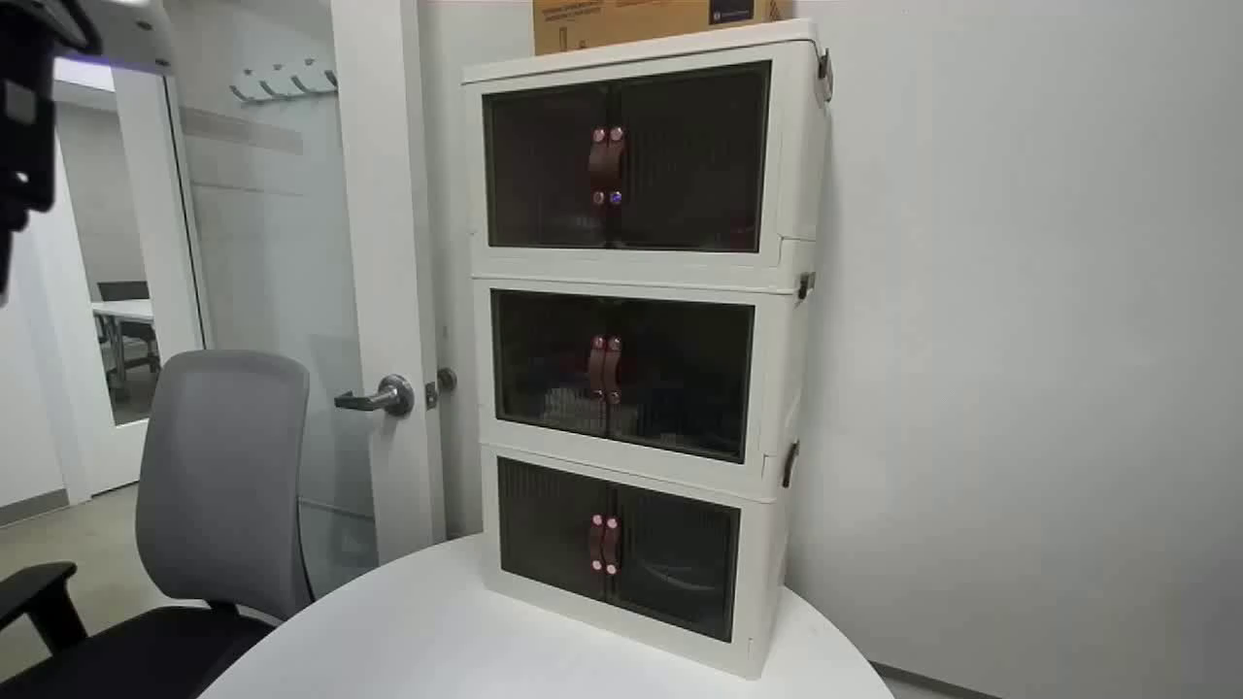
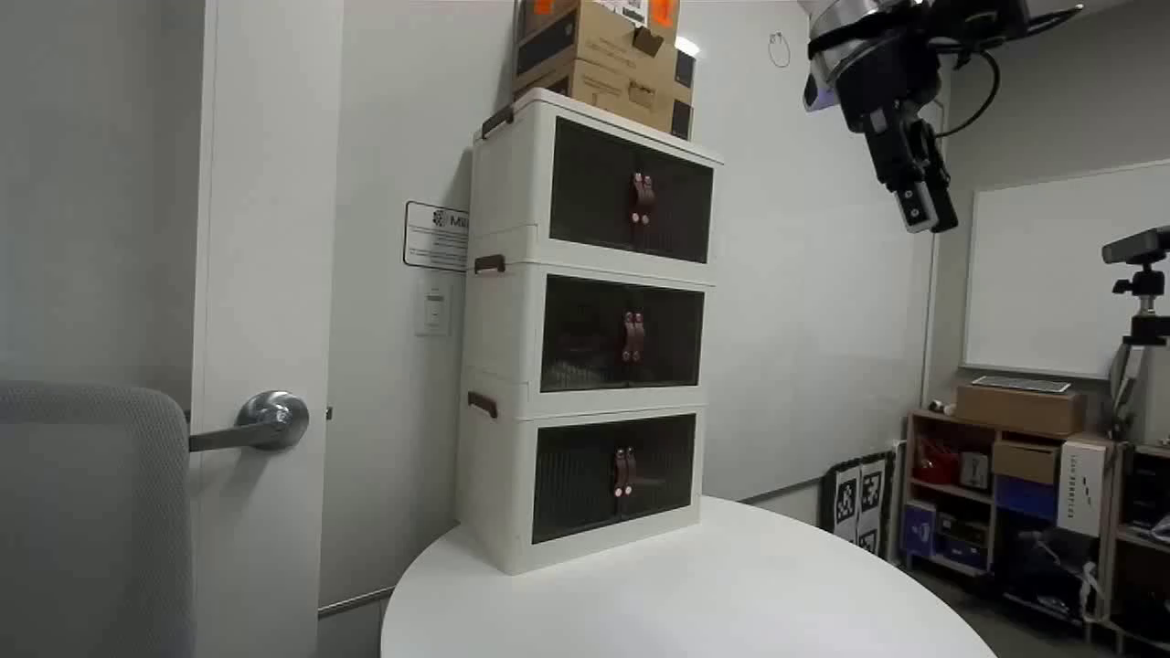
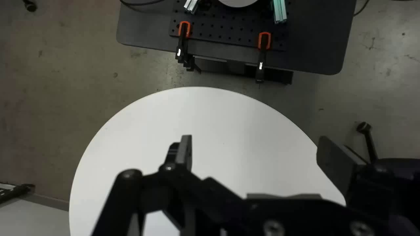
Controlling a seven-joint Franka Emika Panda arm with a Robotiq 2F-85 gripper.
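Note:
A white three-tier cabinet (image 1: 635,452) stands on the round white table (image 1: 402,635), its dark double doors closed at every level. Each pair of doors carries brown strap handles at its centre. My gripper is open in the wrist view, its fingers wide apart over bare tabletop, nothing between them. In the second exterior view the gripper (image 2: 927,225) hangs in the air to the right of the cabinet, clear of it. Only a dark part of the arm (image 1: 25,128) shows at the upper left of the first exterior view.
Cardboard boxes (image 2: 609,68) sit on top of the cabinet. A grey chair (image 1: 221,478) and a door handle (image 1: 385,397) are to its left. Beyond the table edge, a black stand (image 3: 315,43) holds clamps (image 3: 262,55). The tabletop in front of the cabinet is bare.

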